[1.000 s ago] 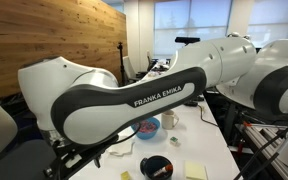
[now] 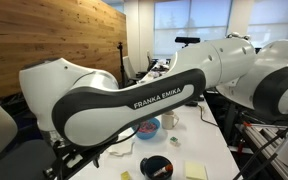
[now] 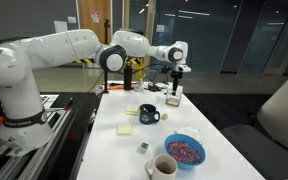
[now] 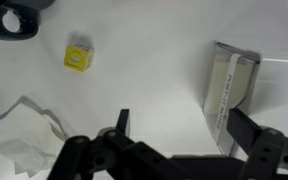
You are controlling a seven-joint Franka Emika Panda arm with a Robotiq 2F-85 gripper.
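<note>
In the wrist view my gripper is open, its two black fingers apart with bare white table between them. A flat grey case with a pale strip (image 4: 230,92) lies on the right, partly behind the right finger. At the upper left is a small yellow block (image 4: 79,55), with part of a dark cup (image 4: 14,20) in the corner. A crumpled white paper or cloth (image 4: 26,138) lies at lower left. In exterior view 2 my gripper (image 3: 176,80) hangs at the table's far end, above a small pale box (image 3: 174,98).
Nearer that camera stand a blue bowl with reddish contents (image 3: 183,154), a white mug (image 3: 165,168) and a small green-and-white cube (image 3: 143,147). A pale yellow pad (image 3: 124,129) lies near the dark cup (image 3: 156,115). A dark chair (image 3: 269,125) flanks the table's right side.
</note>
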